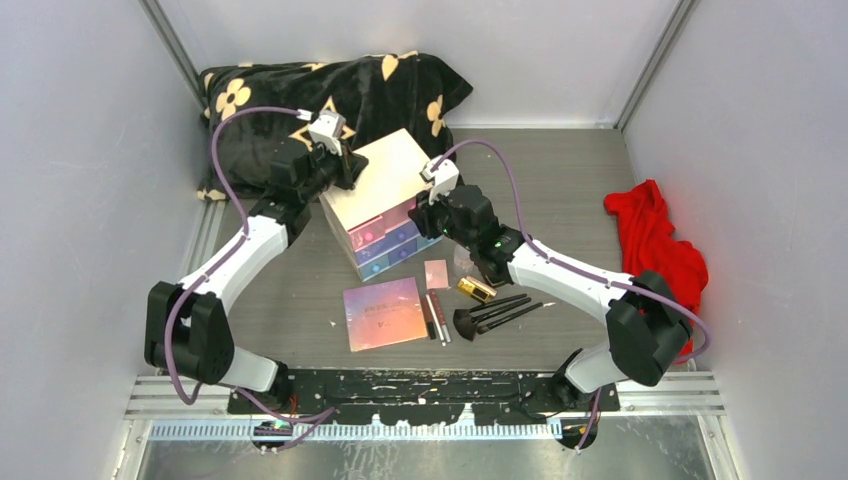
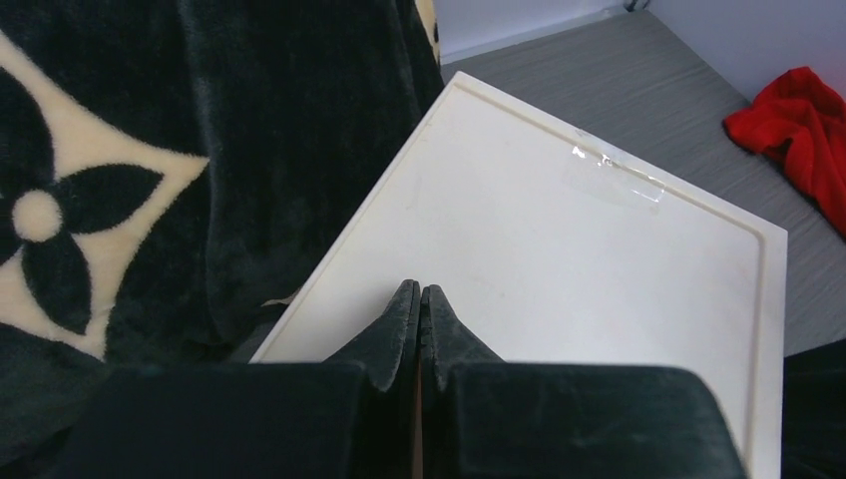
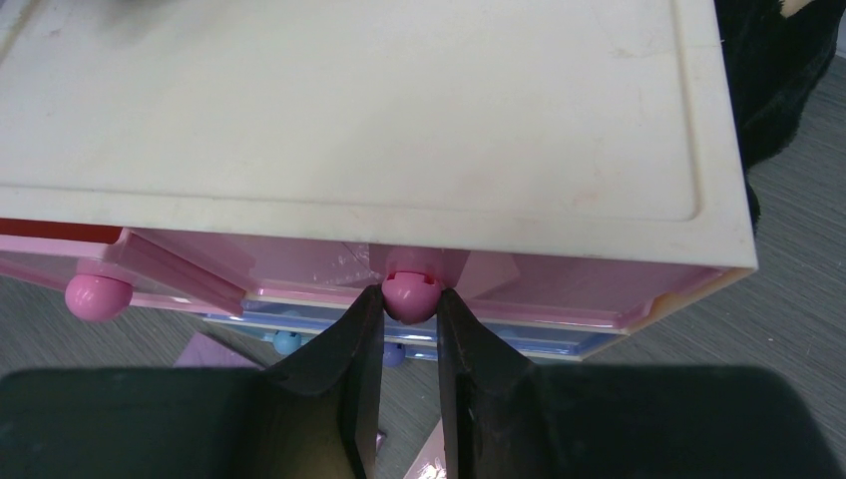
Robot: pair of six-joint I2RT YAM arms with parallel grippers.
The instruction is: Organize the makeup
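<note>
A white-topped drawer box (image 1: 375,170) with pink, purple and blue drawers stands in the middle. Over its top is my left gripper, shut with nothing between its fingertips. My right gripper is at the front of the upper pink drawer, its fingers either side of the round pink knob (image 3: 412,295); whether they grip it is hard to tell. In front lie a gradient palette (image 1: 385,315), a small pink square (image 1: 436,274), pencils (image 1: 439,318), a gold item (image 1: 475,290) and several black brushes (image 1: 500,311).
A dark patterned blanket (image 1: 270,110) lies behind the box. A red cloth (image 1: 650,230) lies at the right beside the wall. The floor behind my right arm, toward the back right, is clear.
</note>
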